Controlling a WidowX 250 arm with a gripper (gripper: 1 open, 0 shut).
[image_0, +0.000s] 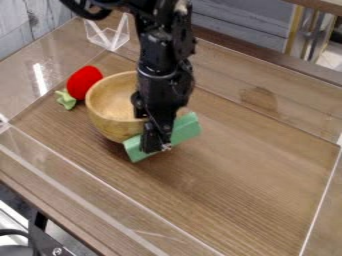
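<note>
My black gripper (150, 128) reaches down from the top centre, shut on a light green flat object (174, 135) near the middle of the wooden table (241, 180). The green object is tilted, against the right side of a tan bowl (110, 105). The fingers partly hide both the bowl and the green object.
A red item (84, 78) with a green part lies left of the bowl, and a clear container (107, 30) stands at the back left. The right and front of the table are bare.
</note>
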